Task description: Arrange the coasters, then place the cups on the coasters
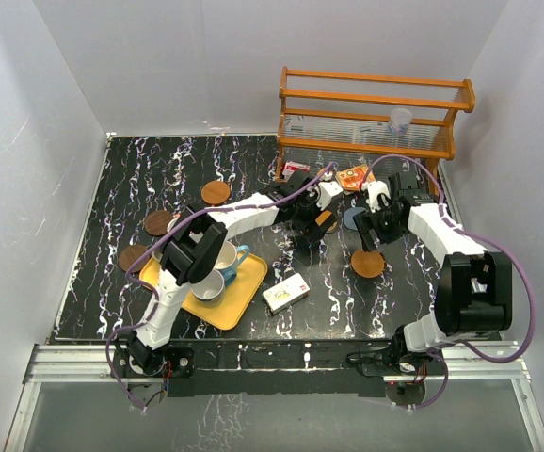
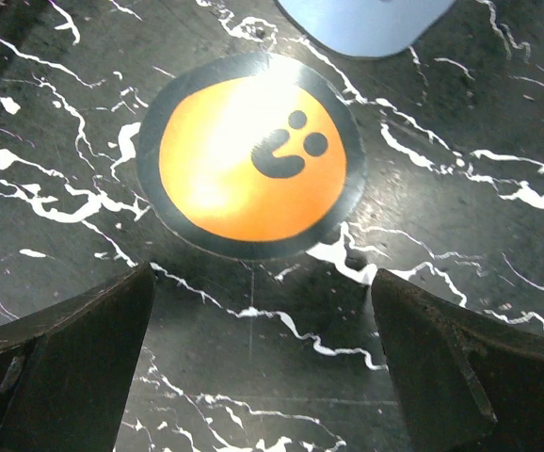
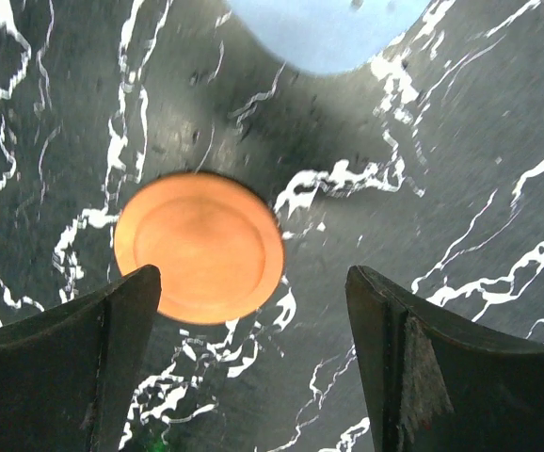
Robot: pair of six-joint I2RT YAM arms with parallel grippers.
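Cups are gathered on the yellow tray at left, among them a blue-handled cup (image 1: 229, 259) and a grey-white cup (image 1: 208, 287). Over a dark-rimmed orange coaster (image 2: 251, 155) my left gripper is open, its fingers empty. A blue coaster (image 2: 366, 21) lies just beyond. My right gripper is part open with nothing between its fingers, above the table beside a brown round coaster (image 3: 200, 248). The blue coaster (image 3: 328, 33) shows at the top of the right wrist view.
The yellow tray (image 1: 241, 303) and a white box (image 1: 285, 293) stand in the front half. Several brown coasters, such as one at the back (image 1: 216, 193), lie at left. A wooden rack (image 1: 376, 89) bounds the back right; a clear cup (image 1: 400, 120) is on it.
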